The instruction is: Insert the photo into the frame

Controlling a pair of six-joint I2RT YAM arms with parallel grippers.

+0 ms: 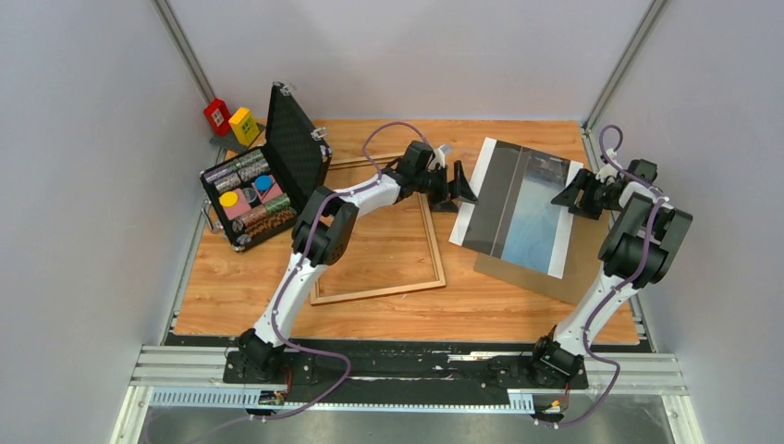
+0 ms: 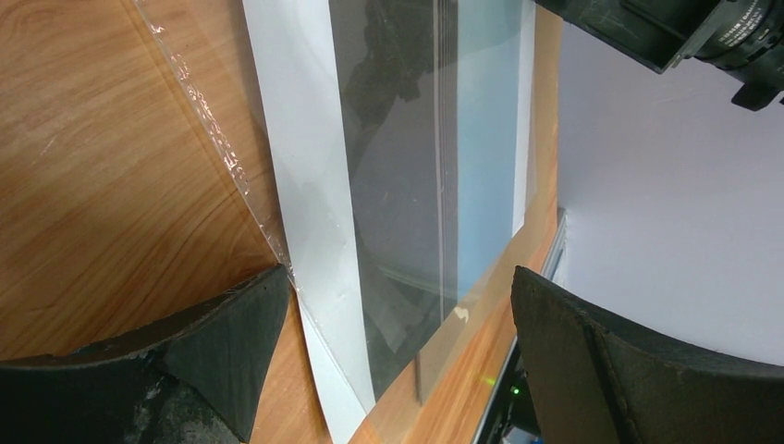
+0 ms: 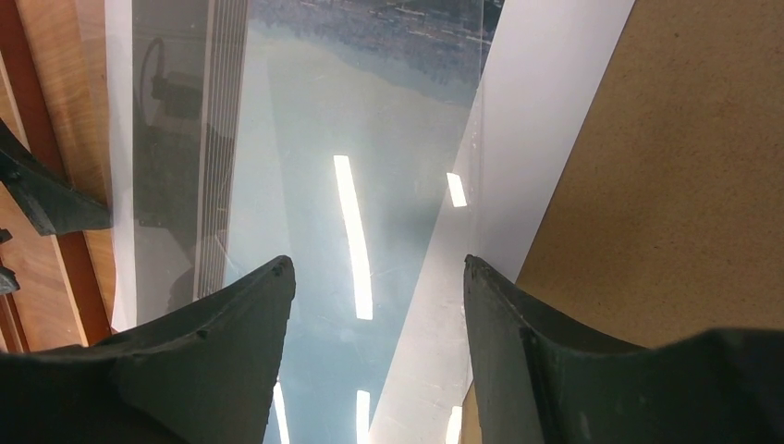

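Observation:
The photo (image 1: 544, 208), with dark and pale blue areas and white borders, lies under a clear sheet (image 3: 305, 111) on brown board (image 1: 518, 277), right of the empty wooden frame (image 1: 432, 250). My left gripper stands open at the photo's left edge, its fingers straddling that white border and the clear sheet's edge. My right gripper is part open at the photo's right side, fingers over the sheet near its edge, nothing visibly clamped between them.
An open black case (image 1: 296, 148) with chips is at the back left, beside red and yellow blocks (image 1: 244, 127). Bare wood (image 1: 388, 319) runs along the front edge.

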